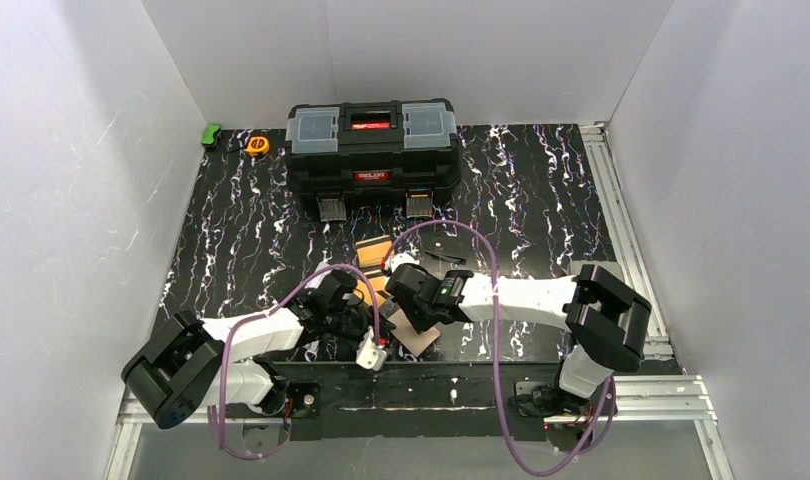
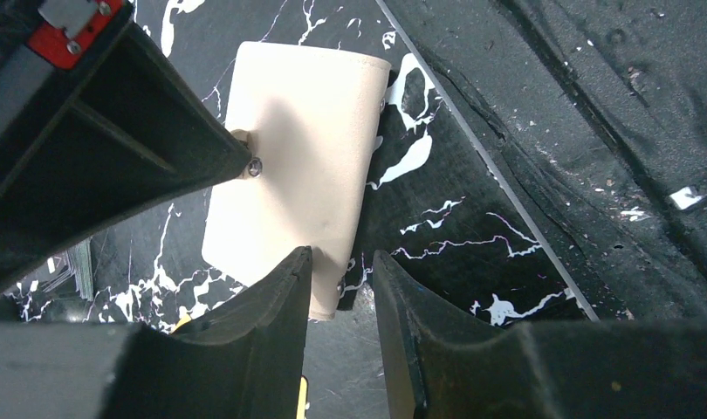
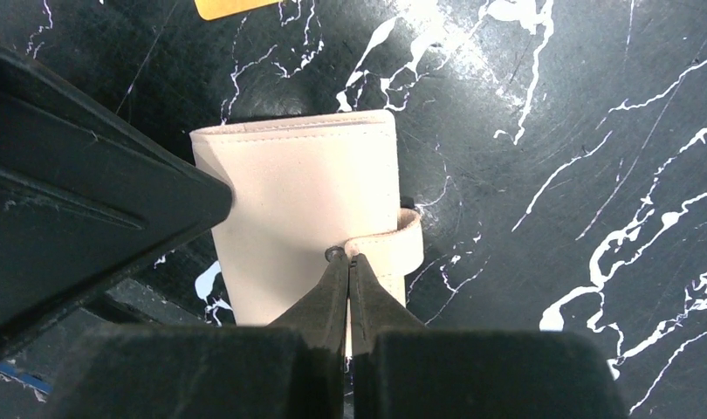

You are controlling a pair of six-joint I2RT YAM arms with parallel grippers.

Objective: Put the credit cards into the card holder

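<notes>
The beige card holder (image 1: 417,338) lies on the marble table near its front edge, between both grippers. In the left wrist view my left gripper is part open at a lower corner of the holder (image 2: 293,148), one finger over the leather, the other beside it. My right gripper is shut, its tips at the small snap strap (image 3: 392,249) on the holder; whether the strap is pinched cannot be told. Orange-yellow cards (image 1: 373,250) lie just behind the holder, partly hidden by the arms.
A black toolbox (image 1: 371,160) stands at the back. An orange tape measure (image 1: 258,146) and a green object (image 1: 211,134) sit at the back left. The back right of the table is clear. The front edge (image 2: 498,175) is close to the holder.
</notes>
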